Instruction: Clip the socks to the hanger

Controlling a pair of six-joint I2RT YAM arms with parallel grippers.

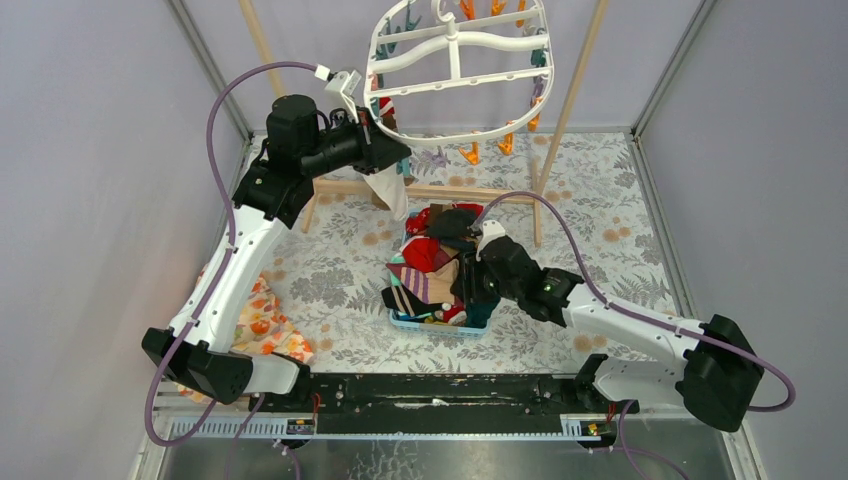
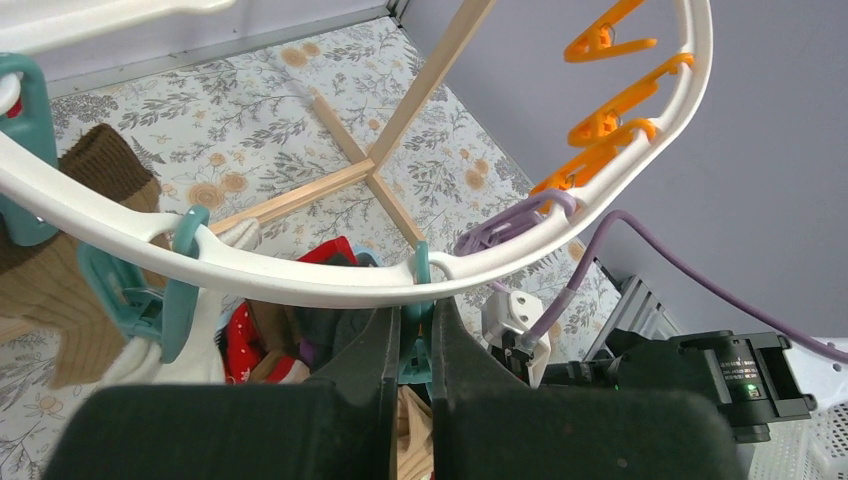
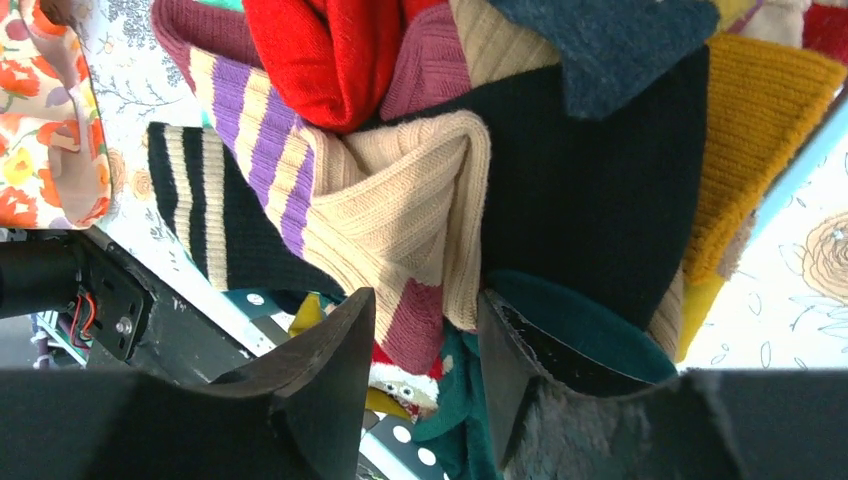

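Observation:
The white hanger (image 1: 453,42) hangs at the back, its rim set with teal, orange and purple clips. In the left wrist view my left gripper is shut on a teal clip (image 2: 422,262) at the rim. A brown sock (image 2: 90,240) and a white sock (image 2: 185,345) hang from clips left of it. Below, the basket (image 1: 436,329) is heaped with socks. My right gripper is part open, pointing down at a beige sock with purple stripes (image 3: 400,215); its fingertips lie around that sock's plum-tipped end, and I cannot tell whether they touch it.
A wooden stand (image 1: 440,192) carries the hanger behind the basket. Orange flowered cloth (image 1: 268,325) lies at the left. The patterned floor right of the basket is clear. Purple cables (image 1: 222,190) loop along both arms.

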